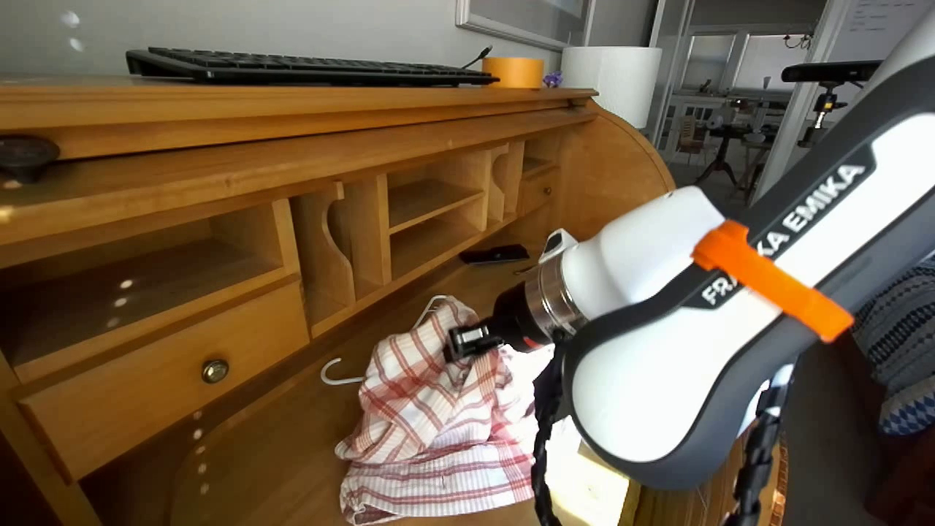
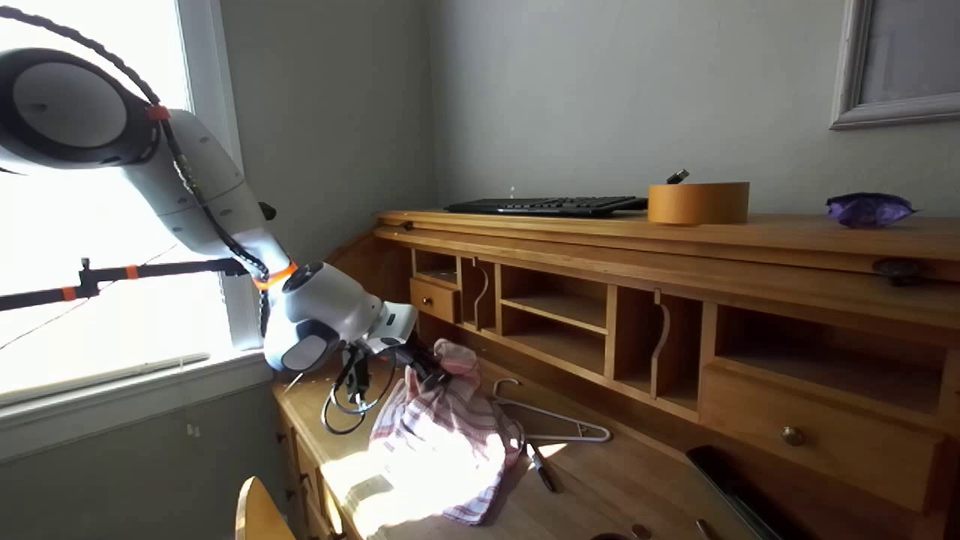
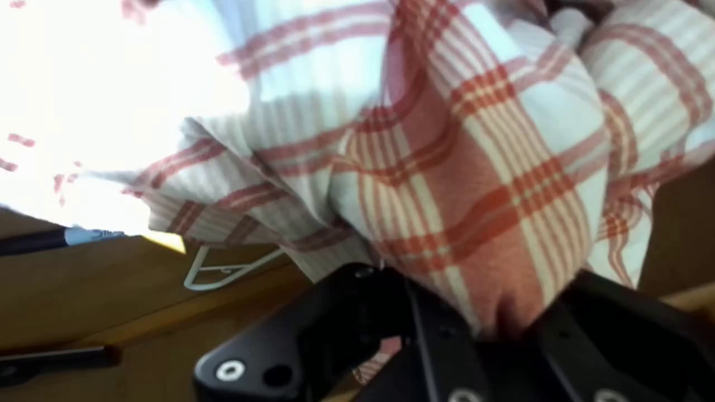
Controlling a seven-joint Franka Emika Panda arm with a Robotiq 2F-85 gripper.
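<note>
A white cloth with red plaid stripes lies crumpled on the desk, its upper part raised in a bunch. My gripper is shut on a fold of it. In the wrist view, a reddish fold of the cloth runs down between the black fingers, which it partly hides. From the second exterior side, the gripper holds the cloth up while its lower part spreads over the desk in bright sunlight.
Behind the cloth lies a white hanger, partly covered in the first exterior view. A marker rests beside the cloth. The cubbyholes line the desk's back. Clear desktop shows to the left in that view.
</note>
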